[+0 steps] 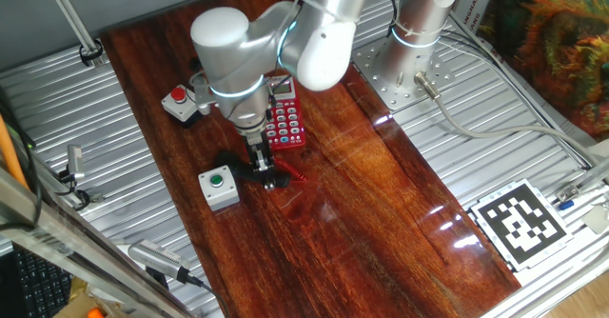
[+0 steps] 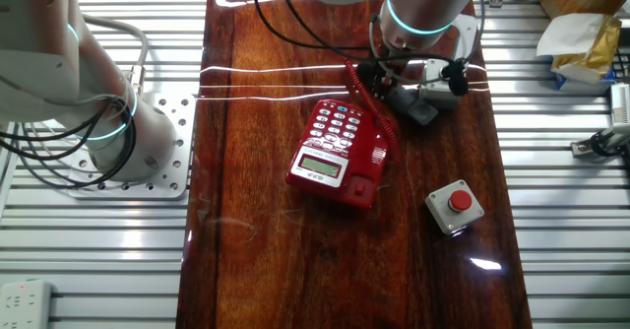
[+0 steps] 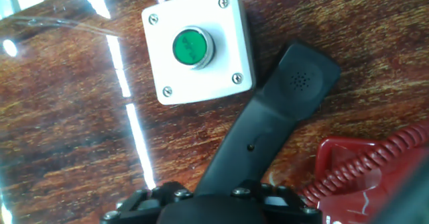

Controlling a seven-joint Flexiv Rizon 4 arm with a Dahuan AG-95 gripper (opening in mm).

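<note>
A black telephone handset (image 3: 251, 140) lies on the wooden table, its speaker end beside the white box with a green button (image 3: 191, 46). At the lower edge of the wrist view, my gripper is over the handset's grip, with a finger part on either side. Whether the fingers press on it or stand apart cannot be made out. Exterior view 1 has the gripper (image 1: 268, 181) low at the handset, right of the green-button box (image 1: 219, 187). The red telephone base (image 2: 340, 152) sits nearby, a coiled red cord (image 2: 372, 102) running from it toward the handset.
A box with a red button (image 2: 455, 207) stands beyond the phone base, near the table edge. The wooden table (image 1: 381, 232) is clear across its near part. A black-and-white marker board (image 1: 520, 225) lies off the table's right side.
</note>
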